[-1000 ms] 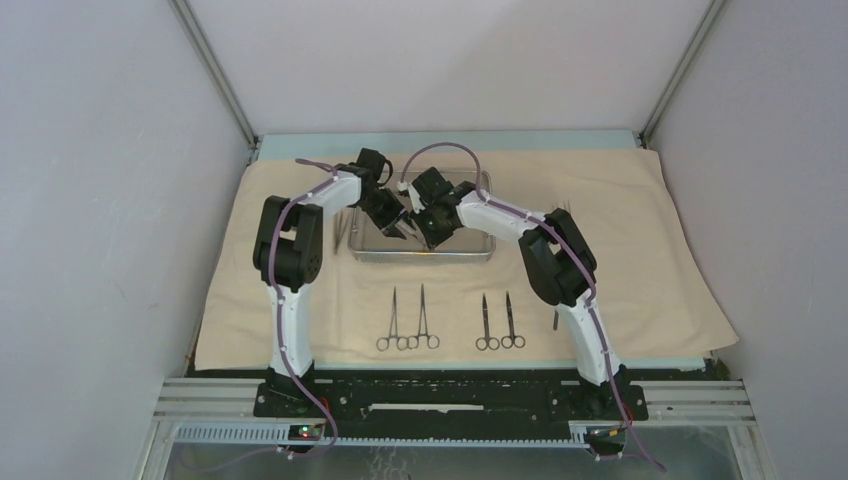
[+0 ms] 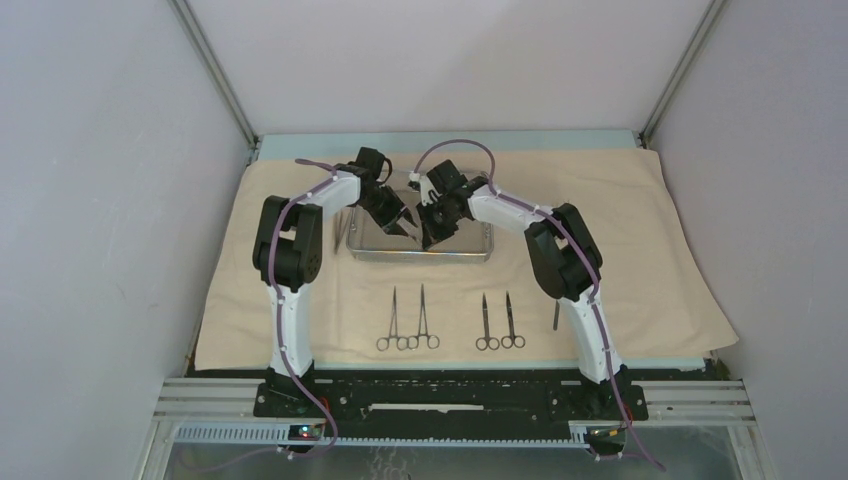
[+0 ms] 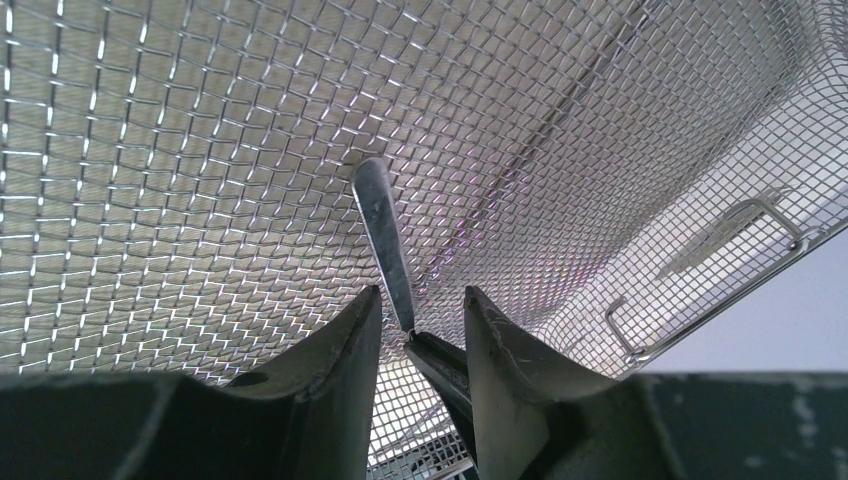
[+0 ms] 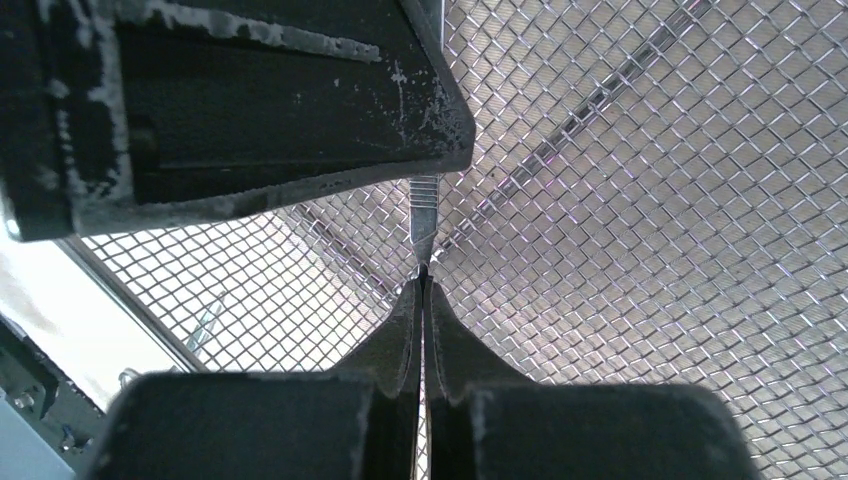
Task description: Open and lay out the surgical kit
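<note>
Inside the wire mesh basket [image 2: 420,257], both grippers meet at a thin, flat metal scalpel handle [image 3: 382,225]. My right gripper is shut, with the handle's narrow end at its fingertips. In the left wrist view the wide, rounded end points away from those dark tips. My left gripper stands open; the narrow part of the handle shows in the gap between its fingers. One left finger [image 4: 300,120] crosses over the handle in the right wrist view, hiding part of it.
On the beige cloth in front lie two ring-handled clamps [image 2: 422,318] and two scissors [image 2: 486,325]. Slim tools [image 2: 338,232] lie left of the basket, and a thin tool [image 2: 556,316] lies near the right arm. Open cloth surrounds them.
My right gripper has shifted slightly to the right, its wrist also a little toward the back. The left arm and the laid-out instruments stay where they were.
</note>
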